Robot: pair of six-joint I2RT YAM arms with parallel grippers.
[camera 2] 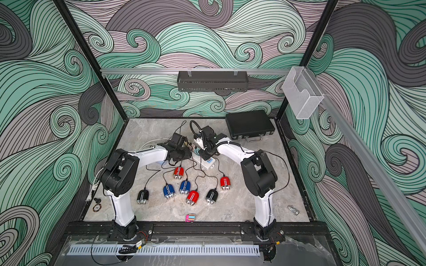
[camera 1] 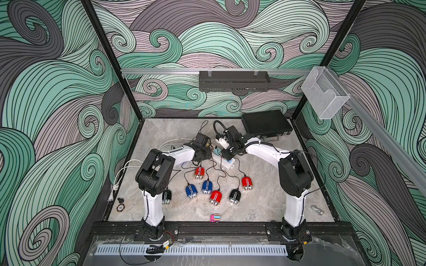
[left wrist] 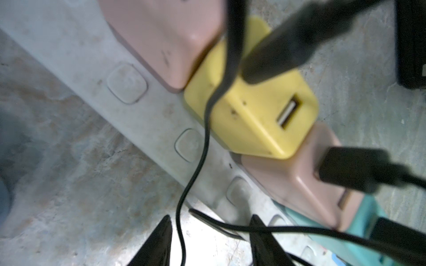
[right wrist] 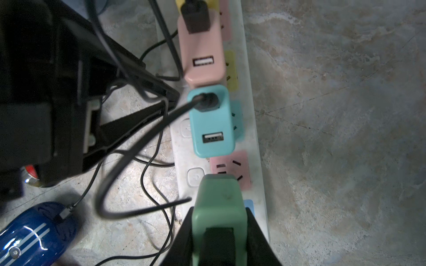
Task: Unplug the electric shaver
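The white power strip point(right wrist: 259, 195) carries a yellow adaptor point(left wrist: 253, 115), pink adaptors point(right wrist: 204, 48) and a teal adaptor point(right wrist: 213, 124), with black plugs in several of them. My right gripper is shut on a green adaptor point(right wrist: 219, 195), held over the strip's near end, with a bare pink socket point(right wrist: 230, 166) just beyond it. Whether it touches the strip is unclear. At the strip's left side sits my left gripper, its fingers apart around a black cable and the strip's edge; what it grips cannot be told. Red point(camera 1: 247, 183), blue point(camera 1: 191, 191) and black point(camera 1: 234, 196) shavers lie in front.
Black cables point(right wrist: 146, 177) cross beside the strip and between the arms. A black case point(camera 1: 267, 123) stands at the back right, and a small pink toy point(camera 1: 215, 217) lies at the front edge. The right front of the table is mostly clear.
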